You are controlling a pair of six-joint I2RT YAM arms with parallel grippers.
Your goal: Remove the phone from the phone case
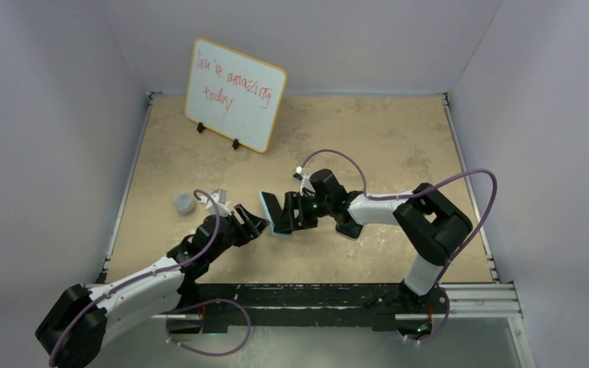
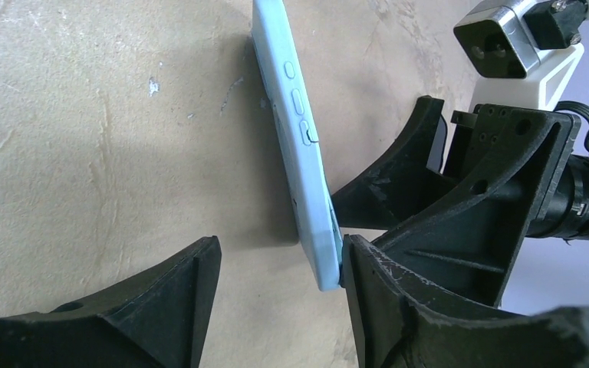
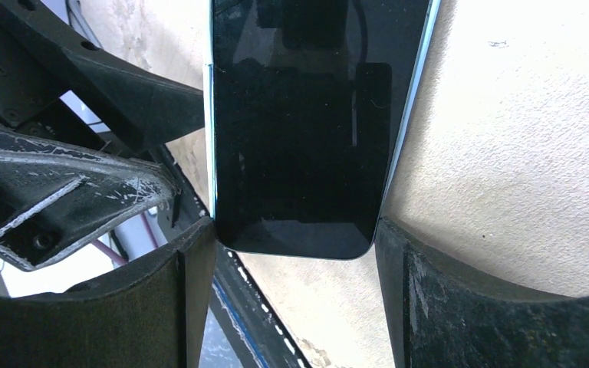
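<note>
A phone in a light blue case is tilted up on its long edge near the table's middle; its dark face fills the right wrist view. My right gripper has its fingertips at either side of the case's end, apparently touching it; whether they grip is unclear. My left gripper is part open at the phone, the case's lower end between its fingers, facing the case's side with buttons.
A second dark phone lies under the right arm. A round translucent container sits left. A whiteboard stands at the back. The table's rear right is clear.
</note>
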